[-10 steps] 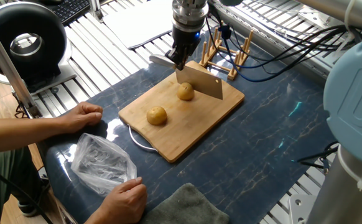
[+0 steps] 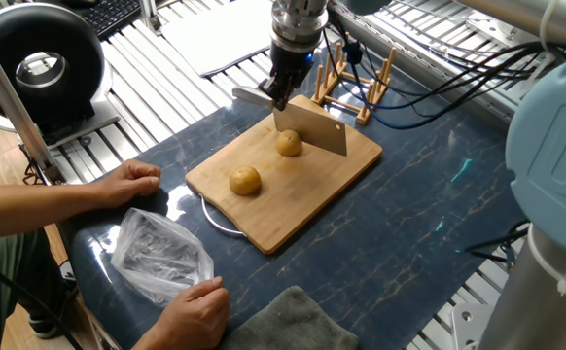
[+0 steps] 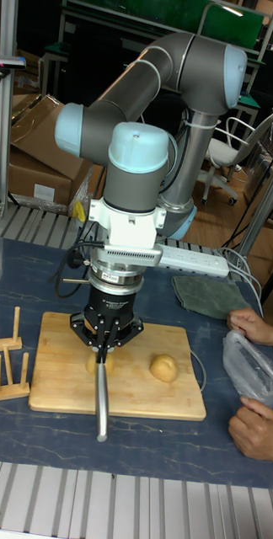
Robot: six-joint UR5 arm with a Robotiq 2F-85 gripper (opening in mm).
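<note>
A cleaver [image 2: 312, 130] with a wide metal blade is held by my gripper [image 2: 281, 98], which is shut on its handle [image 3: 101, 408]. The blade stands on edge over the wooden cutting board [image 2: 307, 199]. Right beside the blade in exterior view 1 is one potato [image 2: 289, 144]; whether the blade has entered it cannot be told. From exterior view 3, the gripper and handle cover most of that potato. The other potato [image 2: 245, 181], also visible in exterior view 3 [image 3: 163, 367], rests on the board apart from the blade.
A person's hands [image 2: 188, 313] rest on the dark table around a clear plastic bag [image 2: 161, 258]. A grey-green cloth [image 2: 293, 323] lies at the near edge. Behind the board stands a wooden peg rack [image 2: 363, 115], with cables hanging close by. Table right of the board is clear.
The cleaver and the potato beside it have shifted very slightly left in exterior view 1. The other potato, the board and the person's hands look unchanged.
</note>
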